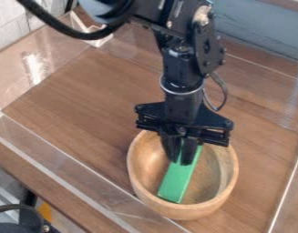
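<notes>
A wooden bowl (pixel 152 186) sits on the wooden table at the lower middle. Inside it lies a long green block (pixel 176 183), slanting from lower left to upper right. My black gripper (pixel 180 155) is down in the bowl over the upper end of the block, its fingers close together. That end of the block is partly covered by the fingers, and I cannot see clearly whether anything is between them.
The table (pixel 78 109) is clear to the left and right of the bowl. A transparent rail runs along the left front edge, and a pale blue-grey wall (pixel 261 41) stands at the back.
</notes>
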